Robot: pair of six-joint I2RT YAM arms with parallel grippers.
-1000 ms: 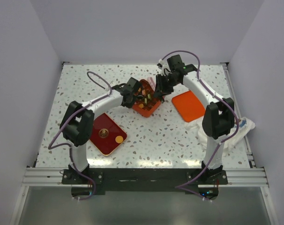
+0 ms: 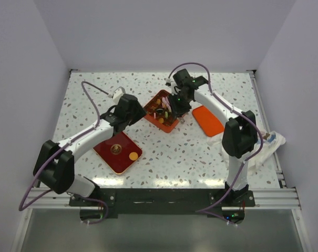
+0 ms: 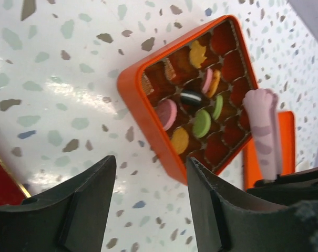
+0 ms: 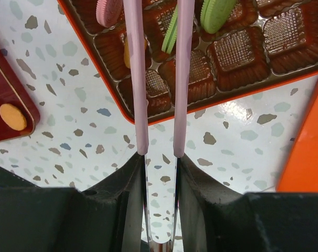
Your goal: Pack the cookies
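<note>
The orange-walled box (image 3: pixel 131 89) holds cookies in brown compartments, among them a pink cookie (image 3: pixel 166 113), green cookies (image 3: pixel 202 124) and a yellow one (image 3: pixel 180 140). My left gripper hangs open to the box's lower left, nothing between its fingers. My right gripper is over the box, its black fingers holding a pair of long pink-tipped tongs with a narrow gap between the tips.
A dark red tray (image 2: pixel 122 164) with a yellow cookie (image 2: pixel 133 156) lies front left. An orange lid or tray (image 2: pixel 208 119) is right of the box. A white cloth (image 2: pixel 261 153) lies at the right edge.
My left arm has drawn back leftward, away from the box. My right arm has shifted slightly left over the box.
</note>
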